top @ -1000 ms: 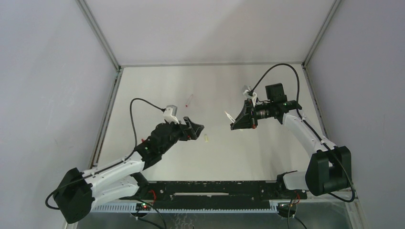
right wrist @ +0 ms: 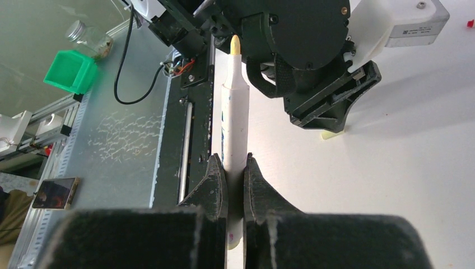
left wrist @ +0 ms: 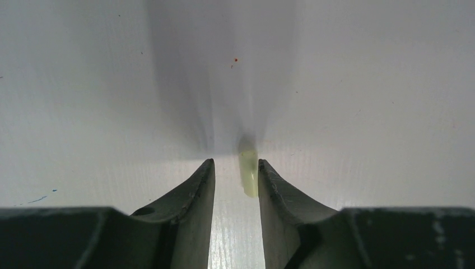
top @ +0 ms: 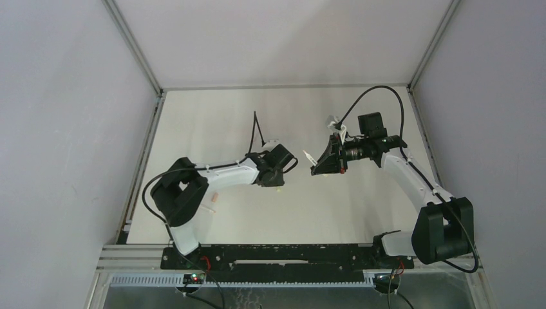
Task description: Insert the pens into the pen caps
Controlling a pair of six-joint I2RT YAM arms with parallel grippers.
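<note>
A white pen (right wrist: 235, 120) with a yellow tip stands in my right gripper, which is shut on its barrel. From above, that pen (top: 310, 157) sticks out up and to the left of the right fingers. Lying on the table is a pale yellow cap (left wrist: 248, 174). My left gripper hovers over it, part open, with the cap showing between the fingertips, nearer the right finger. Nothing shows gripped there. In the top view the left arm hides most of the cap (top: 278, 190).
A pinkish cap (top: 214, 197) and another pen (top: 207, 208) lie at the left, partly behind the left arm. The right wrist view shows a green box (right wrist: 71, 71) and a phone (right wrist: 55, 193) off the table. The table's front middle is clear.
My left arm has swung right and come over the yellow cap, its gripper turning to point down. The right arm and its pen have stayed still.
</note>
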